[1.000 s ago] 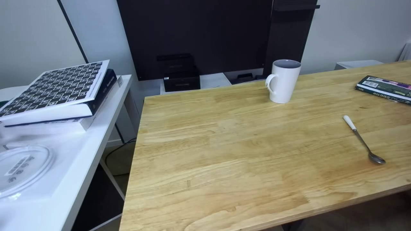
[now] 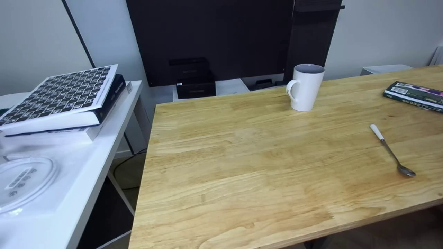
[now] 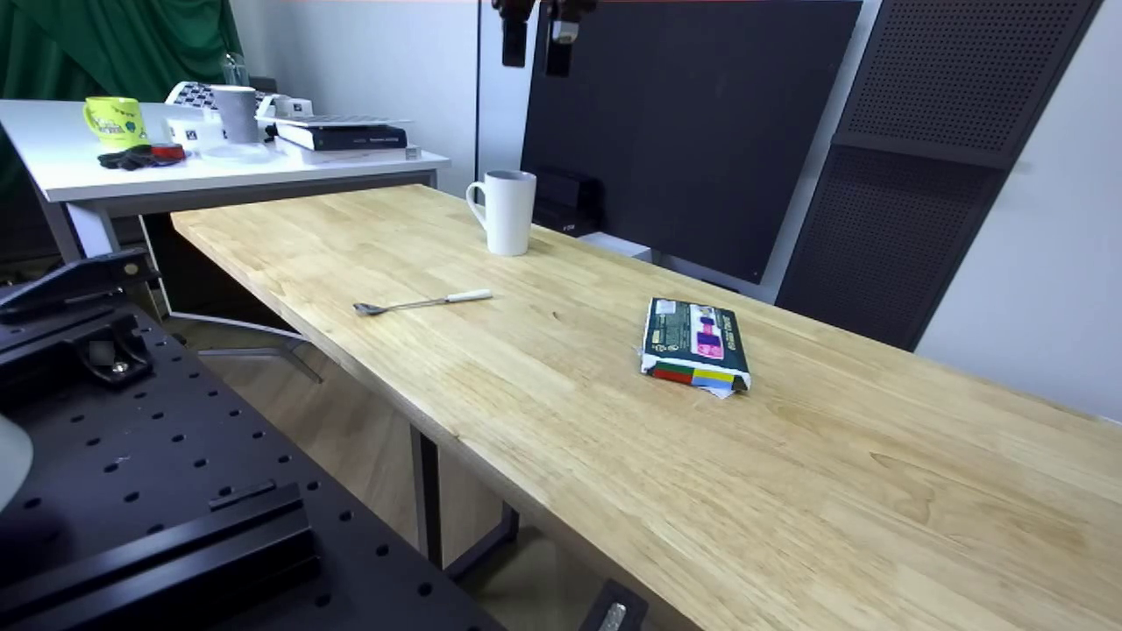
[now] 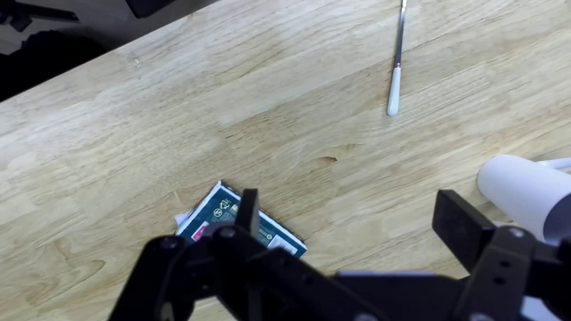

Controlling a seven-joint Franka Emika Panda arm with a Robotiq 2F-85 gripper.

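Note:
My gripper stands open high above the wooden table (image 2: pixel 232 166), its two dark fingers wide apart with bare wood and part of a dark green box showing between them. In exterior view 2 its fingertips (image 3: pixel 513 44) show at the top edge. A tall white mug (image 2: pixel 306 89) with a grey inside stands upright near the table's back edge, handle to the left. Toward the front lies a long spoon (image 2: pixel 390 150) with a white handle and metal bowl. A flat dark green box (image 3: pixel 694 342) rests on the table; in the wrist view one finger partly hides the box (image 4: pixel 278 235).
A white side table (image 3: pixel 316 172) holds books (image 2: pixel 62 95), a yellow-green cup (image 3: pixel 116 121), a grey cup (image 3: pixel 237 114) and other items. Dark panels (image 3: pixel 694 126) stand behind the table. A black perforated platform (image 3: pixel 189 442) is at the near left. Much of the tabletop is clear.

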